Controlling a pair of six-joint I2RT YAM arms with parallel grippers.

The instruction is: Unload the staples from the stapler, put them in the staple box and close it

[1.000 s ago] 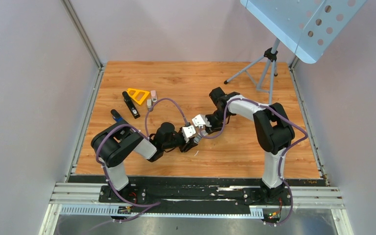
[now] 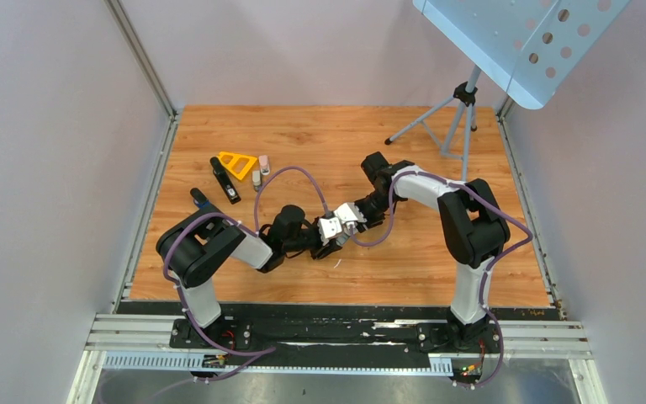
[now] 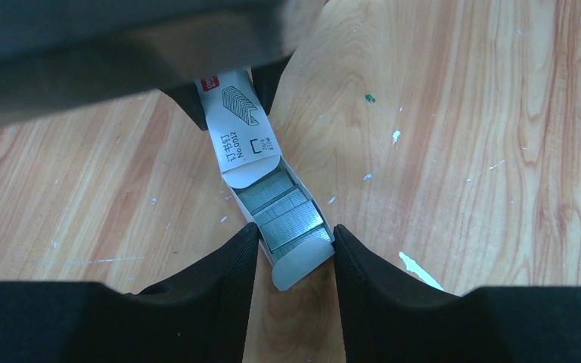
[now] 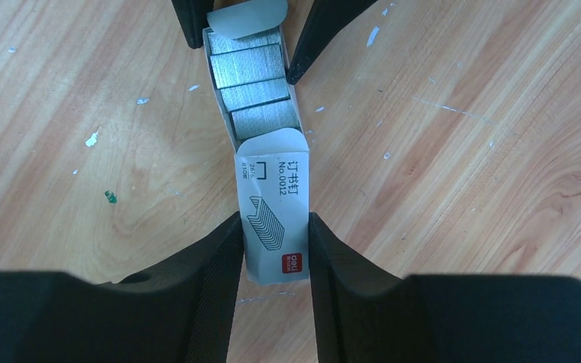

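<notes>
A white staple box (image 3: 242, 128) lies between both grippers, its inner tray (image 4: 250, 72) slid out, showing rows of silver staples. My left gripper is shut on the tray's flap end, fingertips either side. My right gripper holds the printed sleeve between its fingers at the other end. In the top view both grippers meet at the middle front of the table, largely hiding the box.
A black stapler (image 2: 225, 180), a yellow triangle (image 2: 238, 163) and small blocks (image 2: 264, 165) lie at back left. A tripod stand (image 2: 454, 139) stands at back right. Small scraps lie on the table.
Both grippers have shifted very slightly since a second ago, the left one a little rightward. They remain close together around the box.
</notes>
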